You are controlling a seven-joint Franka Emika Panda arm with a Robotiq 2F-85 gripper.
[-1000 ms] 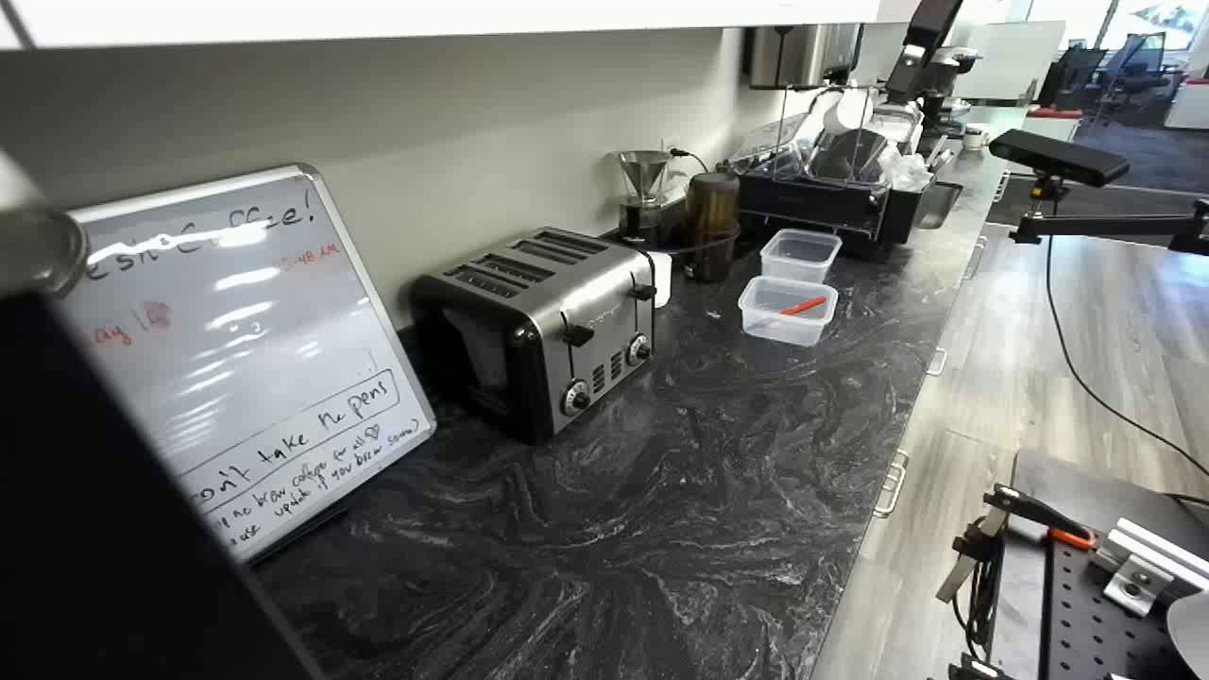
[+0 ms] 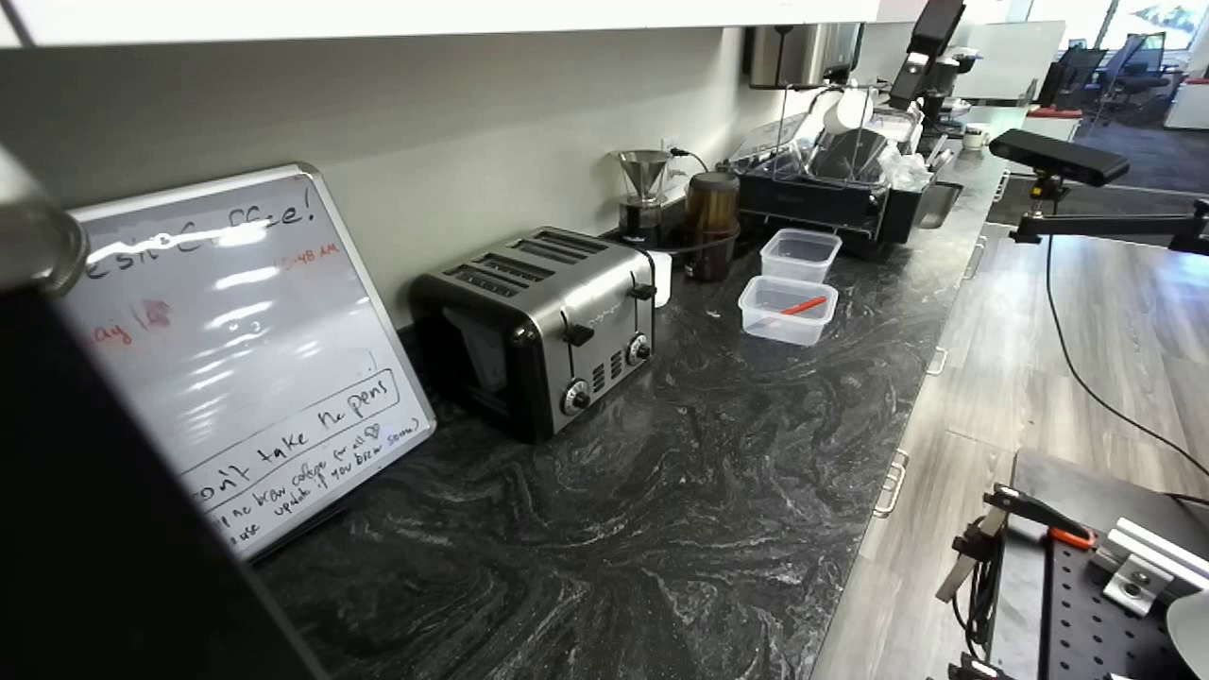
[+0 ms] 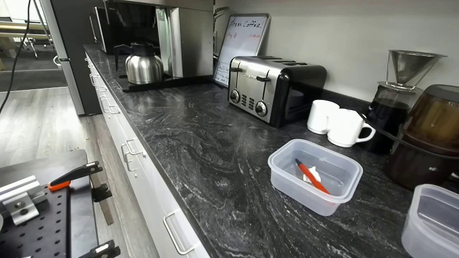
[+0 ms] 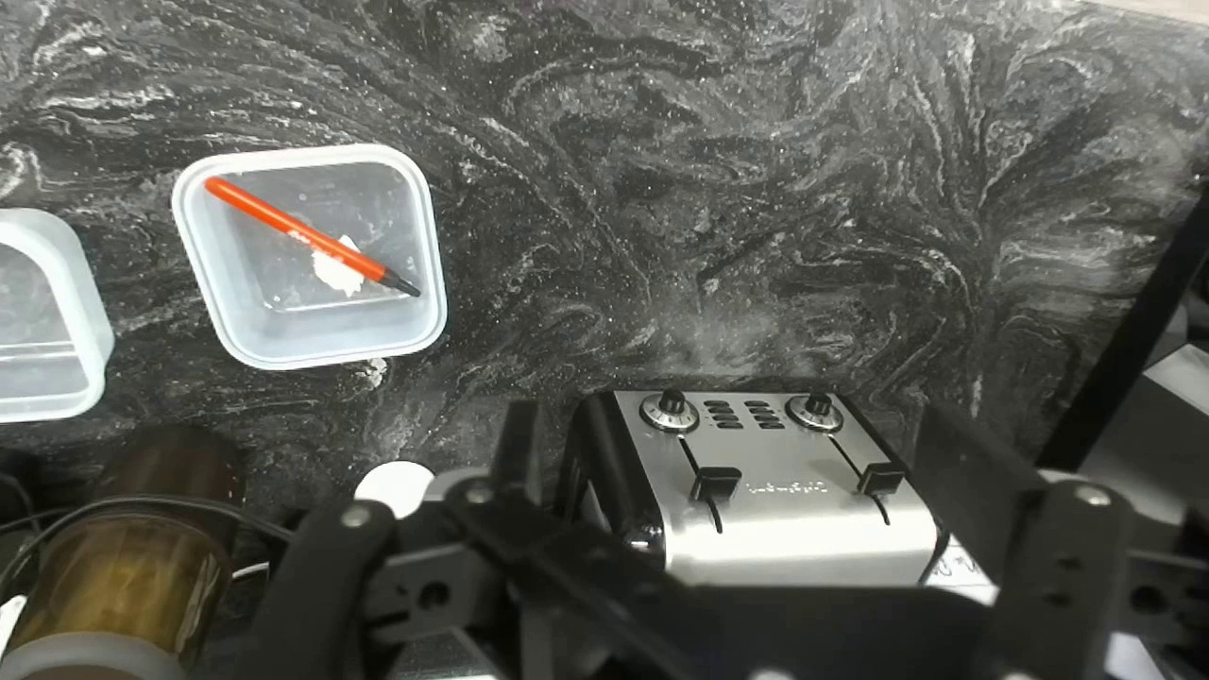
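Observation:
In the wrist view my gripper is open, its two dark fingers (image 4: 519,448) spread wide with nothing held between them. Beyond them appears the silver and black toaster (image 4: 782,487), apparently some way below. An orange-red pen with a dark tip (image 4: 283,225) lies slanted inside a clear plastic container (image 4: 435,238), beside a small crumpled white piece (image 4: 337,270). The same container (image 3: 301,200) sits out on the counter in front of two white mugs (image 3: 344,129). My gripper is out of sight in exterior view 2 only.
A second clear container (image 3: 415,228) stands near the first. Along the wall are a brown canister (image 2: 713,210), a glass coffee dripper (image 3: 402,71) and a leaning whiteboard (image 2: 249,340). A steel carafe (image 3: 144,66) stands at the far end. The counter (image 3: 193,137) before the toaster is clear.

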